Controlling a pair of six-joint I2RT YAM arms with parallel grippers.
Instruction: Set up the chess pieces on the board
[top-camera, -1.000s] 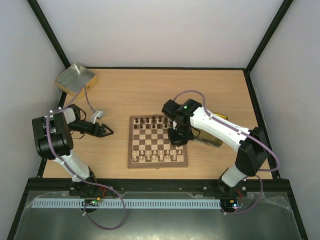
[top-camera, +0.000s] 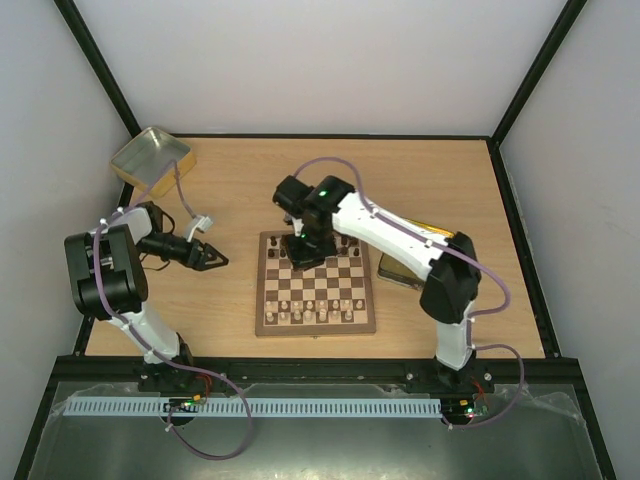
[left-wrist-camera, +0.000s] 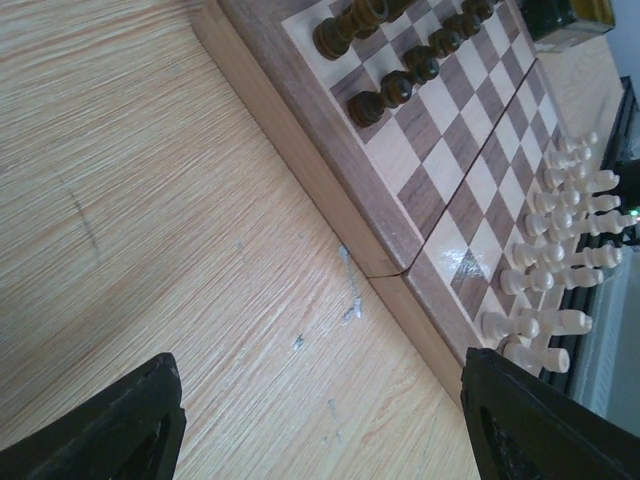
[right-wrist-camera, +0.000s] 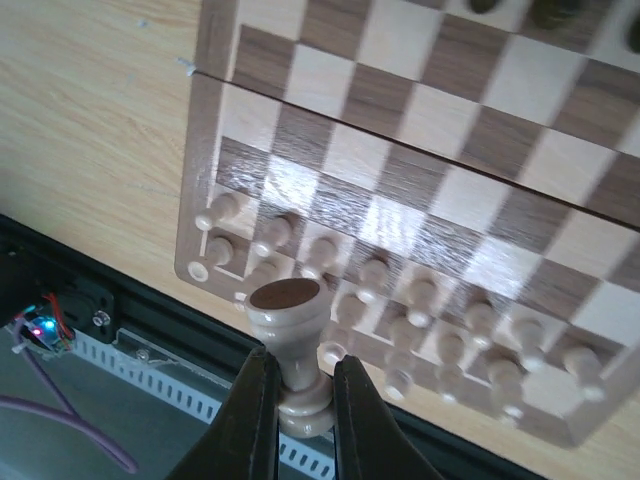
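The chessboard (top-camera: 317, 283) lies on the table, with dark pieces (left-wrist-camera: 408, 80) along its far side and white pieces (right-wrist-camera: 421, 300) in two rows along its near side. In the right wrist view, the near-row corner square (right-wrist-camera: 550, 395) at the right looks bare. My right gripper is shut on a white chess piece (right-wrist-camera: 290, 325), whose round brown-faced end shows above the fingers. From above, that gripper hangs over the board's far half and hides several dark pieces. Left of the board, my left gripper (top-camera: 216, 262) is open and empty, over bare wood.
A golden box (top-camera: 405, 268) stands right of the board, partly under the right arm. At the back left corner is a metal-coloured tray (top-camera: 150, 160). Much of the table behind and left of the board is clear. Close-packed white pieces crowd the board's near edge.
My right gripper has moved from over the board's right side, left and away to the far half. The left arm looks almost still.
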